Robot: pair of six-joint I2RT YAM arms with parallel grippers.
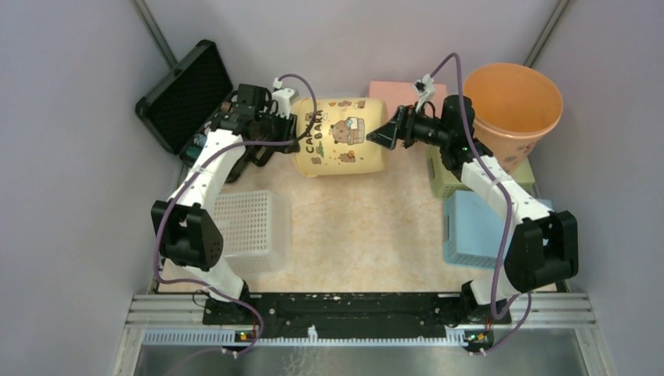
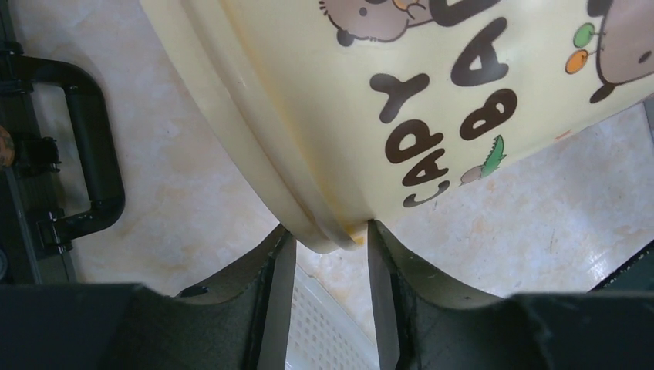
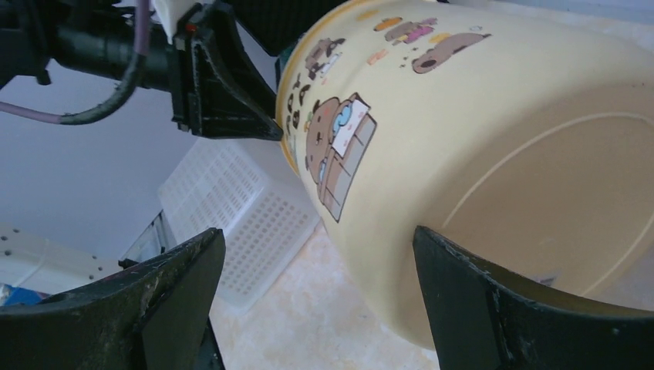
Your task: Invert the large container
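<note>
The large container point(image 1: 338, 141), cream with capybara pictures, lies on its side across the back middle of the workspace. My left gripper has its fingers part open around the container's thick rim, at one corner, and both fingertips appear to press on it. At the opposite end, my right gripper point(image 1: 377, 142) is open beside the container's base edge. In the right wrist view one finger point(image 3: 478, 301) overlaps that edge, while the other stands clear of the container. Whether the container touches the table cannot be seen.
An orange tub point(image 1: 513, 102) stands on a green crate point(image 1: 444, 176) at the back right, near a blue crate point(image 1: 485, 227). A pink box point(image 1: 391, 92) is behind. At left are a white basket point(image 1: 243, 227) and an open black case point(image 1: 185, 94). The front middle table is clear.
</note>
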